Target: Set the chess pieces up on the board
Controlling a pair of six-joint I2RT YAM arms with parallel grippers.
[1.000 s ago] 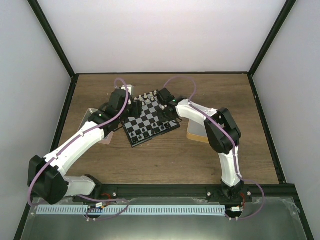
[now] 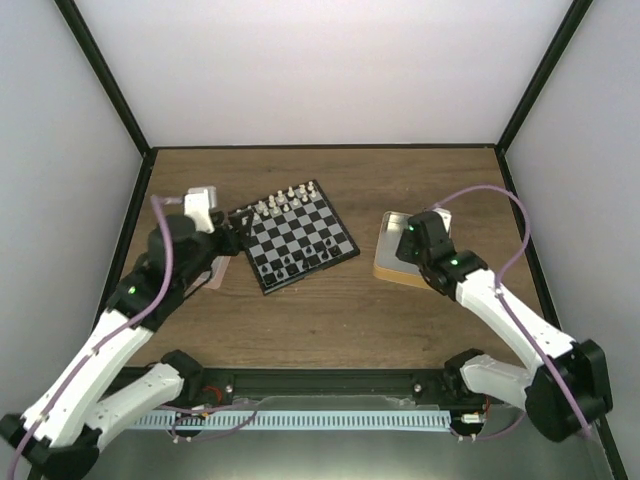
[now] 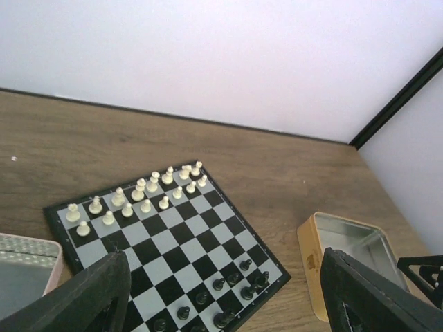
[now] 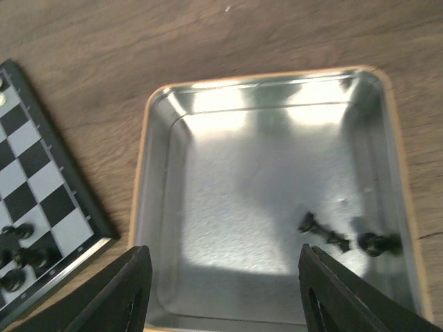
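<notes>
The chessboard [image 2: 300,240] lies mid-table, white pieces [image 3: 118,197] along its back rows, black pieces [image 3: 246,292] on the near side. My left gripper [image 2: 236,232] hangs at the board's left; in the left wrist view its fingers are apart, nothing visible between them. My right gripper [image 2: 410,242] is over the metal tray [image 4: 263,173], fingers apart. Two dark pieces [image 4: 322,232] lie in that tray's right part.
A pink-rimmed container [image 3: 28,270] stands left of the board. The table [image 2: 320,320] is clear in front and behind.
My right arm has swung right from above the board to over the tray. My left arm has drawn back to the left.
</notes>
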